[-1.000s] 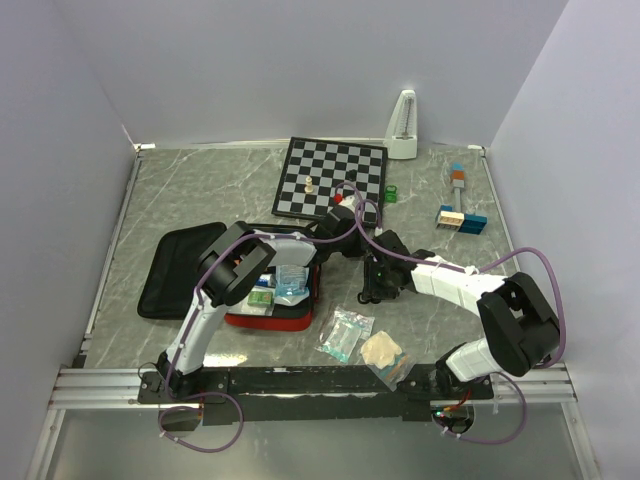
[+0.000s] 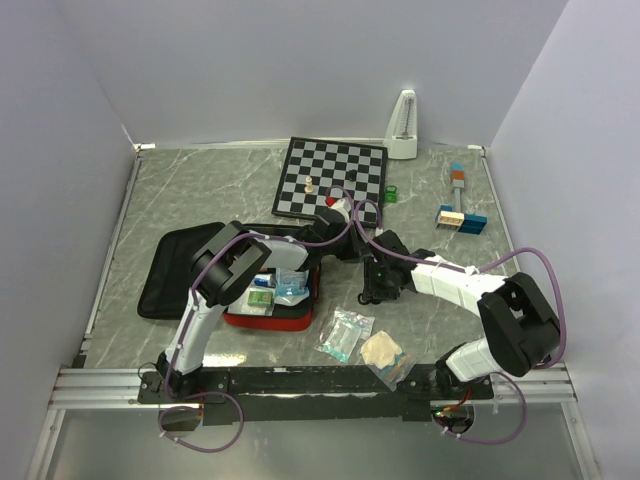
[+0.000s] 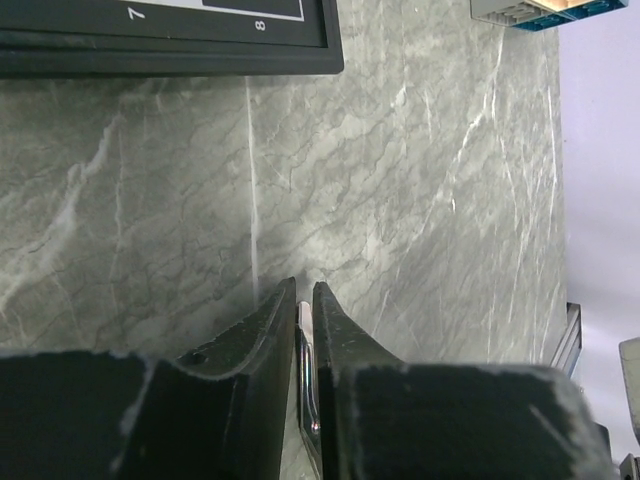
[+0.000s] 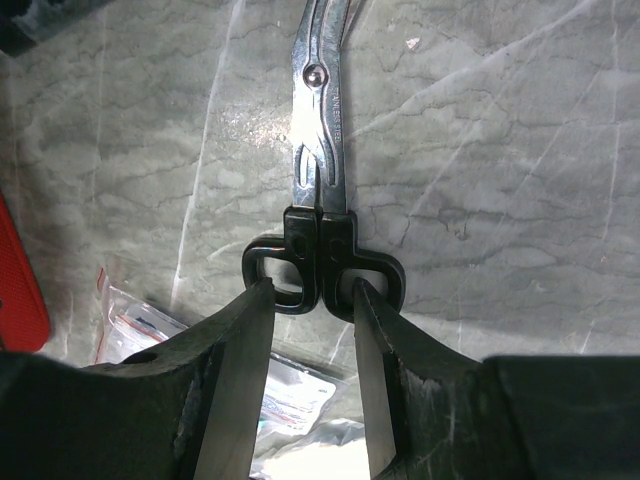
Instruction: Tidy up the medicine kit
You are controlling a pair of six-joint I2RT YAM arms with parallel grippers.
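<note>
A pair of scissors with black handles [image 4: 322,250] and silver blades lies on the grey marbled table in the right wrist view. My right gripper is open over the handles, one finger on either side; no firm hold shows. At the other end, my left gripper has its fingers close together, with the scissors' blade tip [image 3: 306,330] in the narrow gap. Whether they grip it cannot be made out. The red medicine kit [image 2: 268,322] lies open under the left arm, holding several packs, its black lid [image 2: 175,268] spread leftward.
Two clear bags, a flat one [image 2: 345,335] and one with cream contents [image 2: 381,350], lie in front of the scissors. Behind are a chessboard [image 2: 331,178], a white metronome [image 2: 402,128] and a blue block toy [image 2: 470,222]. Table is clear at back left.
In the top view my left gripper has moved slightly left and toward the front over the last second. The right arm and the bags look unchanged.
</note>
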